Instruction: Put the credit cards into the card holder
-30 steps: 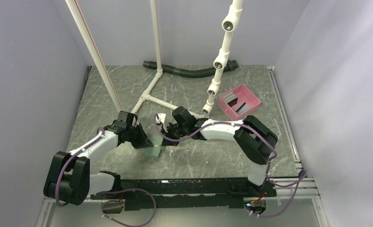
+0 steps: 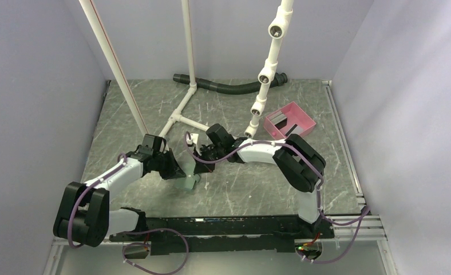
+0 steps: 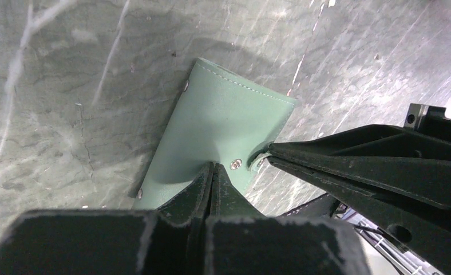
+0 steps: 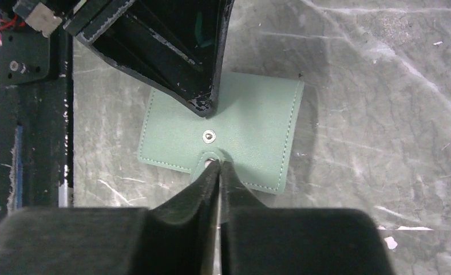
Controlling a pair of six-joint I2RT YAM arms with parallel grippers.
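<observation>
The sage-green card holder (image 3: pixel 229 114) lies flat on the grey table, a metal snap on its face and a small strap (image 3: pixel 257 164) at its edge. My left gripper is shut, its tips down against the holder near that snap; nothing shows between them. At the strap is my right gripper, with its fingertips close together by the strap's end. Whether they pinch it cannot be made out. From the right wrist view, the left fingers (image 4: pixel 203 94) reach across the holder's top edge. Whatever is inside the holder is hidden.
Far right on the table stands a pink box (image 2: pixel 307 121) with several grey and dark flat pieces in it. White pipes (image 2: pixel 180 109) and a dark corrugated hose (image 2: pixel 229 89) lie behind the arms. Front and right-centre table areas are clear.
The right arm has shifted left, its gripper working around the holder's strap edge with small movements. The left arm and the holder stay in place.
</observation>
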